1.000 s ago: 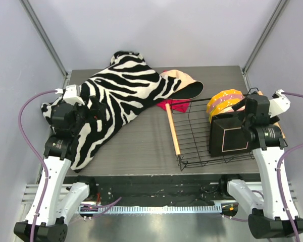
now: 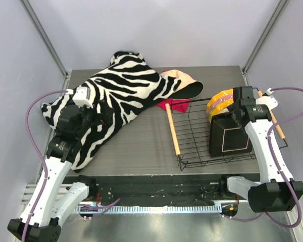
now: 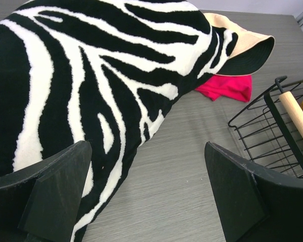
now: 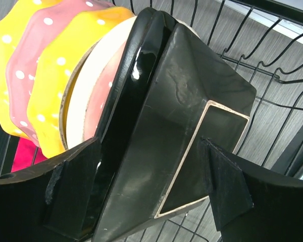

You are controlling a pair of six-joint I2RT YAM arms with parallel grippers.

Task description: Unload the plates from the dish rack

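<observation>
In the wire dish rack point(image 2: 172, 128) on the right, square black plates point(image 2: 230, 146) stand upright beside scalloped yellow and pink polka-dot plates point(image 2: 219, 101). The right wrist view shows a white-rimmed pink plate point(image 4: 97, 98) between the patterned plates point(image 4: 50, 96) and the black ones point(image 4: 161, 126). My right gripper hangs over the black plates, its fingers apart on either side of them; whether they touch is unclear. My left gripper is open above the zebra cloth point(image 3: 50, 101), nothing between its fingers.
A red cloth point(image 3: 227, 88) and a beige-and-black hat-like item point(image 2: 184, 85) lie at the back centre. The grey table point(image 2: 131, 151) is clear between the zebra cloth and the rack. Walls close in on both sides.
My right arm has moved back and to the left, with its gripper higher in the top view over the plates. The left arm has shifted slightly right. The plates look unmoved.
</observation>
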